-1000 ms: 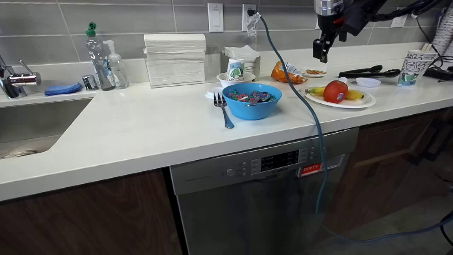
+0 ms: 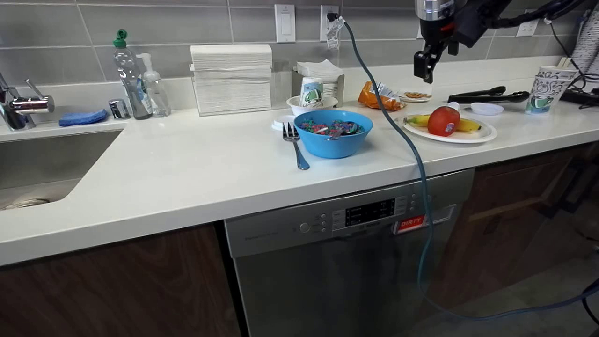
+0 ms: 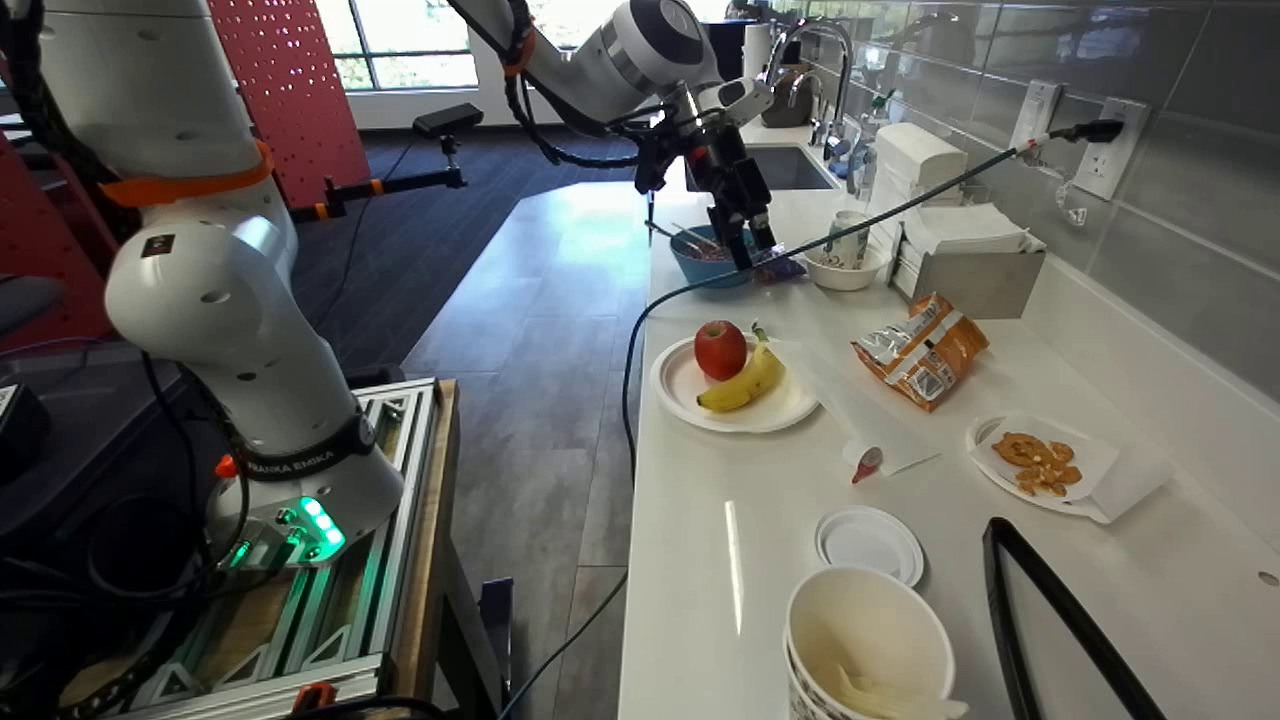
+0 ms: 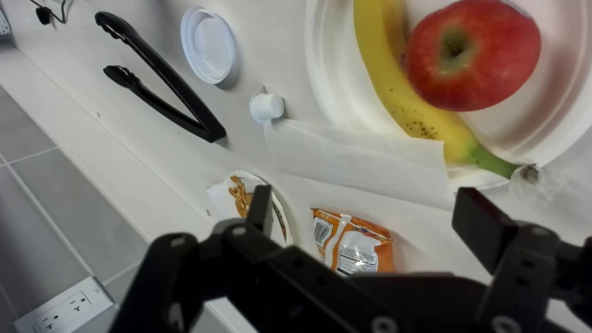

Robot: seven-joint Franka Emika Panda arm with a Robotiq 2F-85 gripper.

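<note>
My gripper hangs above the counter, its two fingers wide apart and nothing between them. In the wrist view, an orange snack bag [image 4: 355, 244] lies on the counter below, seen through the gap. Toward the upper right, a white plate [image 4: 327, 61] carries a yellow banana [image 4: 383, 72] and a red apple [image 4: 477, 55]. A small plate of pretzels [image 4: 241, 197] is partly hidden behind one finger. Exterior view 1 has the gripper [image 2: 425, 65] high over the back of the counter, clear of everything on it.
A blue bowl [image 2: 332, 147] of wrapped candy stands beside a fork [image 2: 300, 156]. The power cable [image 2: 412, 147] crosses in front of the counter. Black tongs [image 4: 166, 77], a white lid [image 4: 208, 44] and a patterned cup [image 2: 547, 90] occupy the right end. Left of the bowl the counter holds a fork, then paper towels, bottles and the sink further left.
</note>
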